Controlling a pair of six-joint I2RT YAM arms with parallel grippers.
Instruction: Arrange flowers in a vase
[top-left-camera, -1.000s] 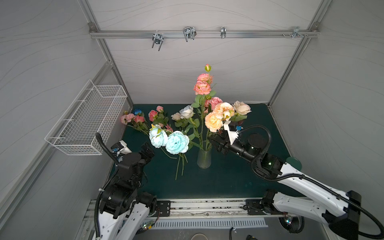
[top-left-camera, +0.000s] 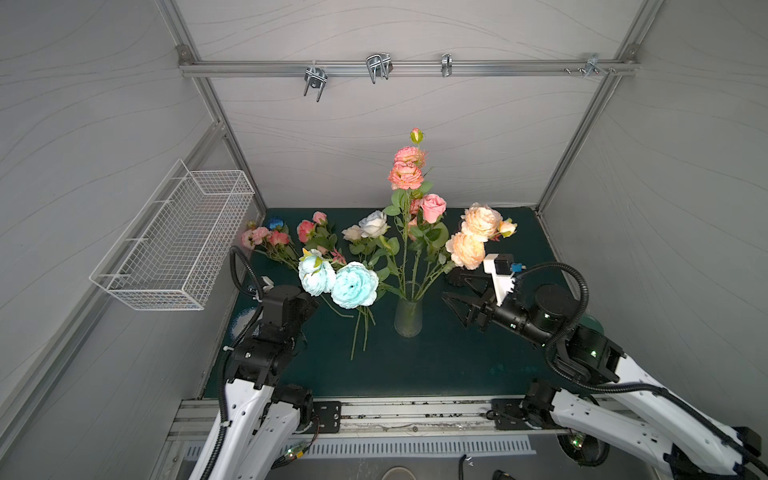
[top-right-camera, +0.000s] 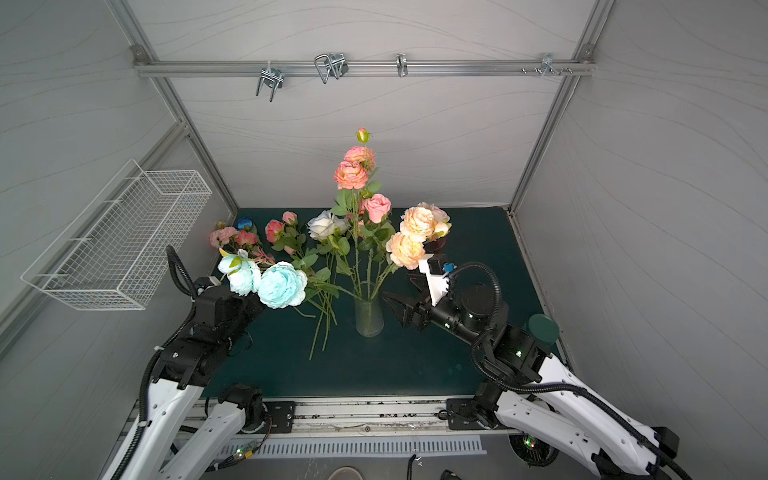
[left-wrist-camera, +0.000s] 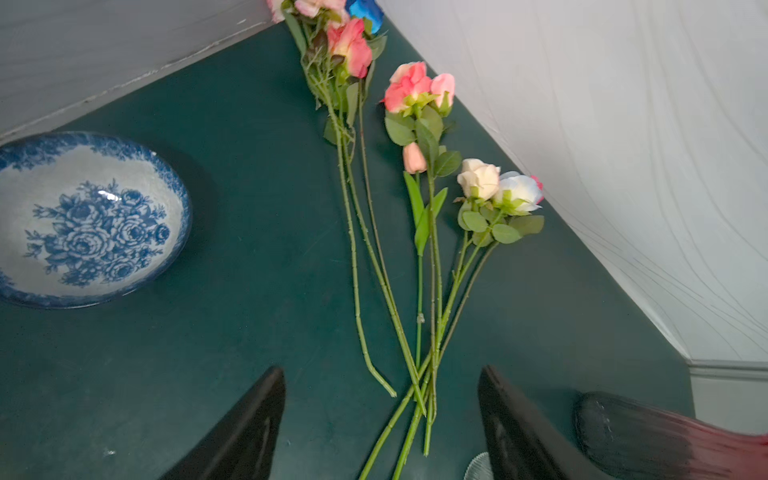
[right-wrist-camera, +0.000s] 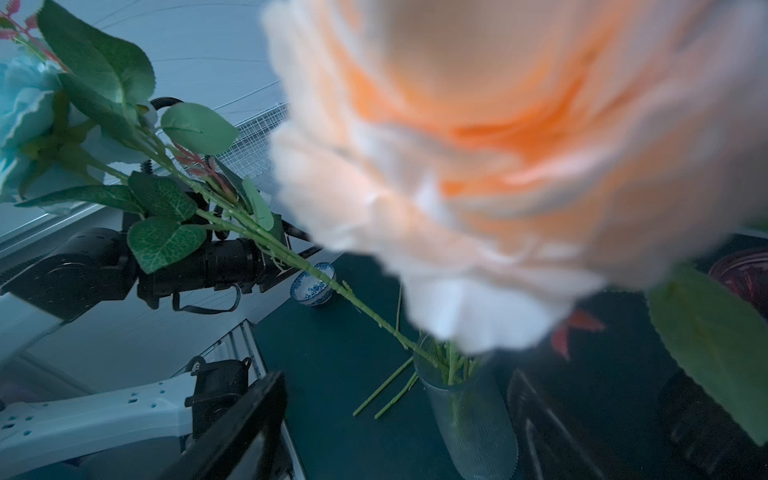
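Observation:
The clear ribbed vase (top-left-camera: 408, 320) stands upright mid-table. Stems of tall coral flowers (top-left-camera: 405, 176), light-blue flowers (top-left-camera: 354, 285) and peach flowers (top-left-camera: 468, 249) run to its mouth. Peach blooms lean right, and one peach bloom (right-wrist-camera: 496, 168) covers much of the right wrist view. My right gripper is open to the right of the vase, nothing gripped between its fingers. My left gripper is open above the left of the table, its fingers clear of the loose stems below. Pink flowers (left-wrist-camera: 416, 88) and white flowers (left-wrist-camera: 500, 188) lie there with crossing stems.
A blue-and-white bowl (left-wrist-camera: 92, 220) sits at the table's left. The white wire basket (top-left-camera: 180, 240) hangs on the left wall. Bare green tabletop (top-left-camera: 400, 368) lies in front of the vase.
My right gripper has moved right, away from the vase, and the peach blooms have shifted right as well. The left arm has turned and moved slightly right.

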